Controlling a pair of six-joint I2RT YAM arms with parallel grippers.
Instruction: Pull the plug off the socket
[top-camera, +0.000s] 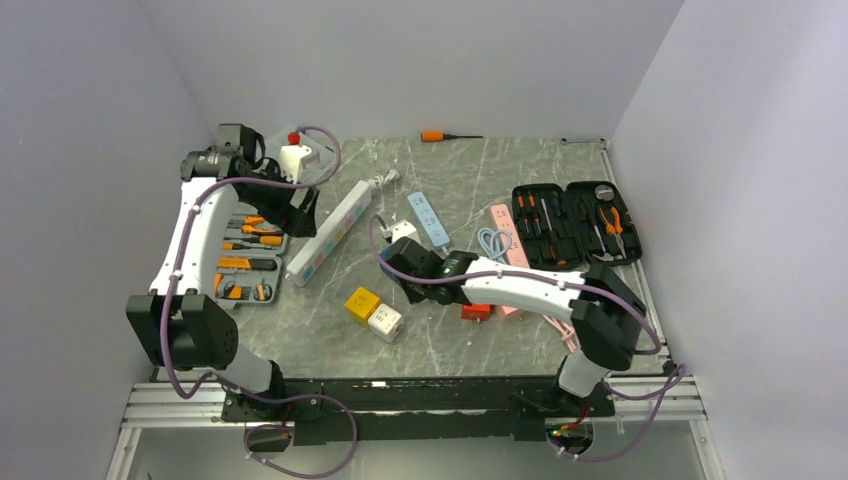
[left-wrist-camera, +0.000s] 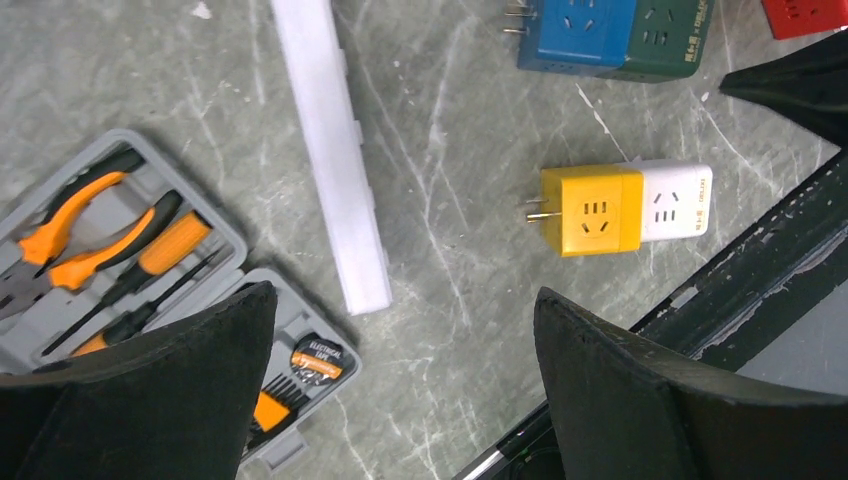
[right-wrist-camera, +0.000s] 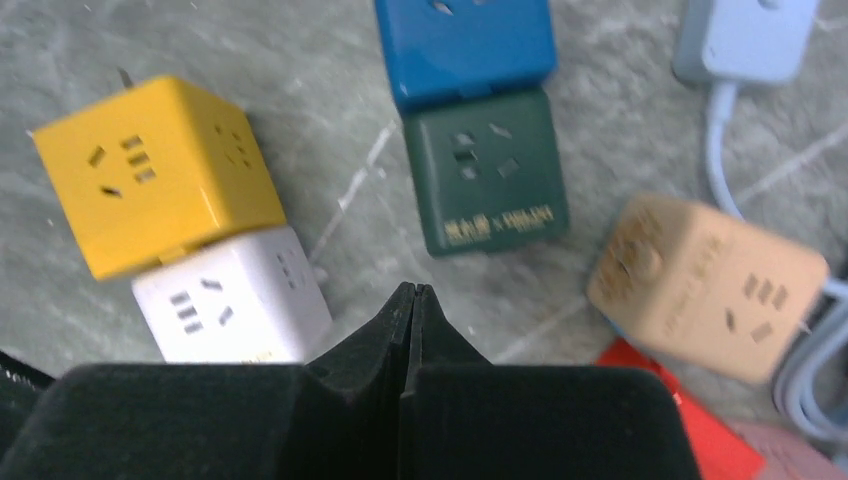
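A white power strip (left-wrist-camera: 330, 160) lies left of the middle, with a yellow plug adapter (left-wrist-camera: 590, 210) and white adapter (left-wrist-camera: 675, 200) right of it. Blue (right-wrist-camera: 465, 45) and green (right-wrist-camera: 485, 175) adapters lie touching, largely under the right arm in the top view. My left gripper is raised and open over the left side, nothing between its fingers. My right gripper is shut, its tips above the table just below the green adapter in its wrist view.
A beige adapter (right-wrist-camera: 705, 290), red block (right-wrist-camera: 700, 435) and pink strip (top-camera: 505, 225) lie right. Tool cases sit at far left (left-wrist-camera: 230, 240) and right (top-camera: 575, 185). An orange screwdriver (top-camera: 432, 135) lies at the back.
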